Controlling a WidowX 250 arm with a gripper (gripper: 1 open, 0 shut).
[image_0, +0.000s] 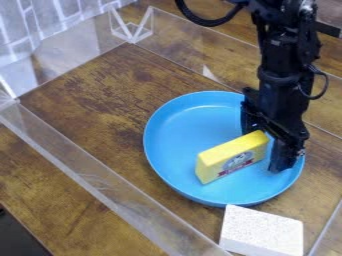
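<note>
A yellow block (225, 155) with a printed label on its side lies tilted in a blue plate (181, 135), right of the plate's middle. My black gripper (270, 142) reaches down from the top to the plate's right part, at the block's upper right end. Its fingers are dark and partly overlap one another, so whether they touch the block or how far apart they are is unclear.
A white block (262, 230) lies in front of the plate at the bottom right. The wooden table is clear to the left, with transparent wall edges along the left side.
</note>
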